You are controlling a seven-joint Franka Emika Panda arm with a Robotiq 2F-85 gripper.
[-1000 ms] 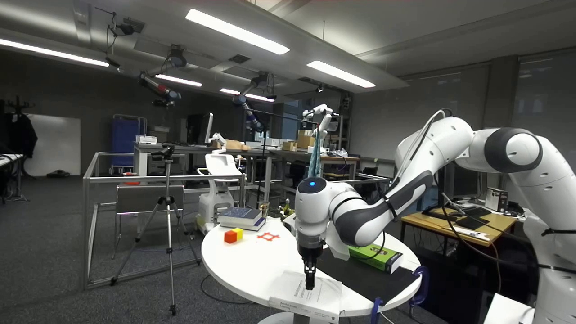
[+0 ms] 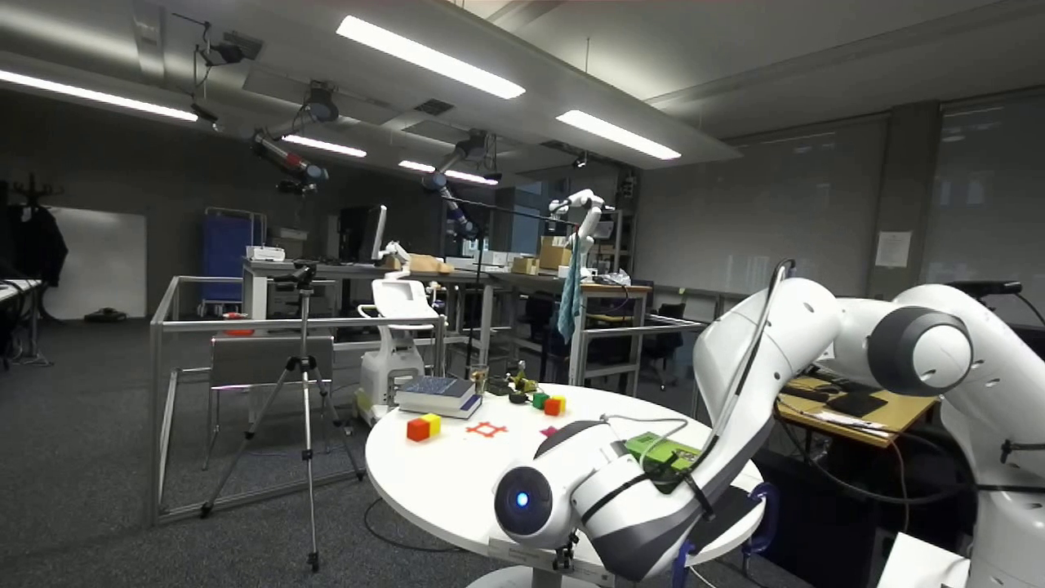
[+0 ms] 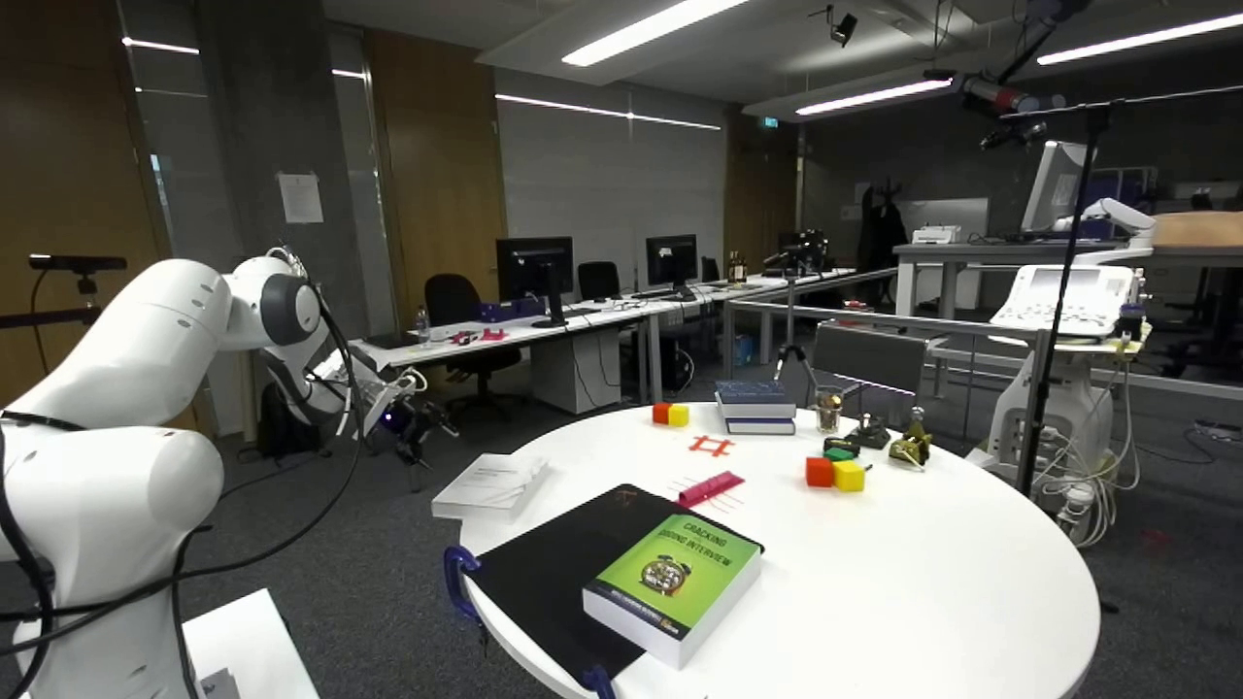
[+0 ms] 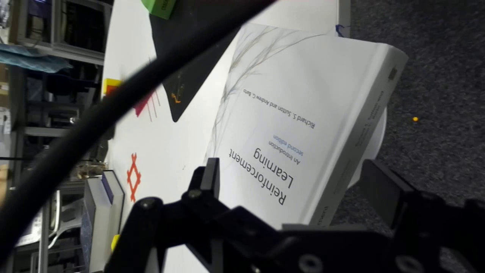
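Note:
The white Reinforcement Learning book (image 4: 282, 113) lies at the table's edge, its spine side reaching past the rim. Exterior view 2 shows the same white book (image 3: 489, 487) flat on the left side of the table. My gripper is open, one finger (image 4: 211, 175) over the cover's side and the other finger (image 4: 382, 191) beyond the spine, over the floor. Nothing is gripped. Seen from exterior view 2, the gripper (image 3: 419, 437) is tilted, out past the table's edge beside the book. In exterior view 1 the arm hides most of the book.
A green book (image 3: 676, 577) rests on a black mat (image 3: 554, 571) clamped to the round table (image 3: 932, 594). Farther back are two stacked blue books (image 3: 755, 402), coloured cubes (image 3: 834, 473) and a red frame (image 3: 711, 445). A black cable (image 4: 136, 93) crosses the wrist view.
A second ago the gripper pointed down above the white book. The arm has since dropped and turned, bringing the wrist low at the table's near edge and the gripper sideways. The book appears unmoved.

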